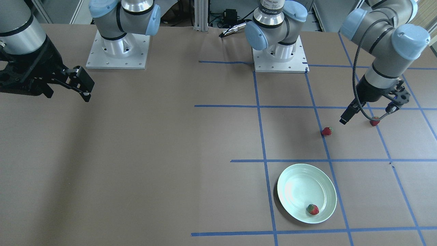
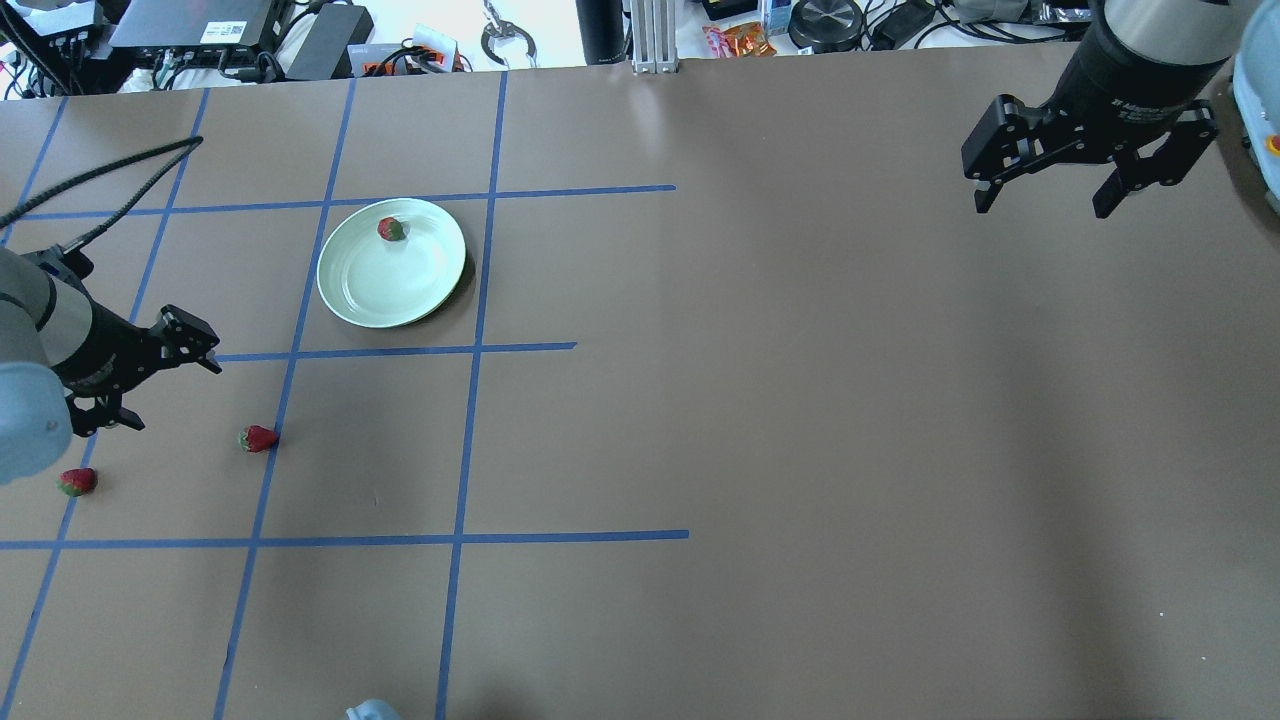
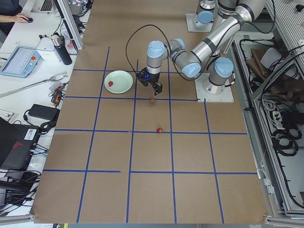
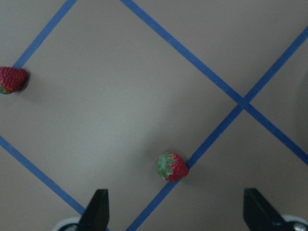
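My gripper hangs open above the table, its fingers wide apart with nothing between them. Below it in the wrist view, a strawberry (image 4: 174, 168) lies by a blue tape line, and another strawberry (image 4: 12, 78) lies at the upper left. From the front, these two strawberries show near my gripper, one (image 1: 326, 131) left of and below it, the other (image 1: 375, 123) partly behind its cable. A pale green plate (image 1: 295, 188) in the foreground holds one strawberry (image 1: 313, 209) and stands apart from my gripper.
Another black gripper (image 2: 1080, 156) hangs at the right in the top view. Further arm bases (image 1: 118, 61) stand at the back. The brown table (image 1: 155, 143) is bare across its middle and left, with blue tape grid lines around the plate and strawberries.
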